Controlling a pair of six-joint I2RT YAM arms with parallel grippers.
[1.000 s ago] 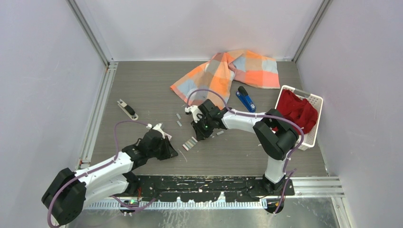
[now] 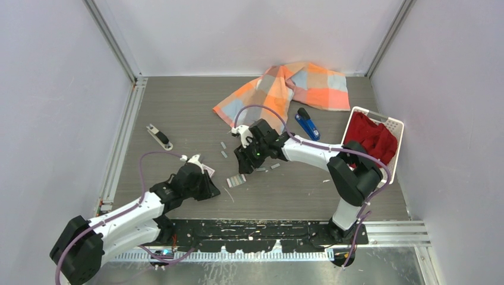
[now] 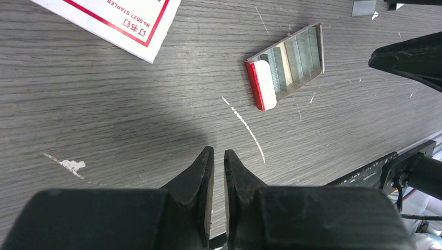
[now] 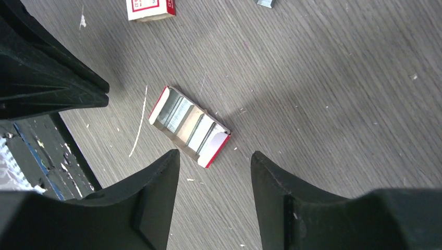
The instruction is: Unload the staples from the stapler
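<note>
A small open staple box [image 2: 236, 180] [image 3: 292, 62] [image 4: 188, 125] lies on the table between the grippers, with staple strips in it. Loose strips [image 2: 223, 153] lie around it. Two staplers stand apart: a white-and-black one [image 2: 159, 137] at left, a blue one [image 2: 307, 124] at upper right. My left gripper [image 2: 209, 191] is left of the box, fingertips together, nothing visible between them. My right gripper [image 2: 243, 167] hangs above the box, fingers apart and empty.
A white card box [image 3: 125, 21] with red print lies behind the left gripper. A checked cloth [image 2: 273, 95] is at the back, a white basket [image 2: 392, 124] with red cloth at the right. The table's front edge is close.
My right gripper has shifted slightly left and up over the staple box, which now lies turned a little. The left gripper has barely moved.
</note>
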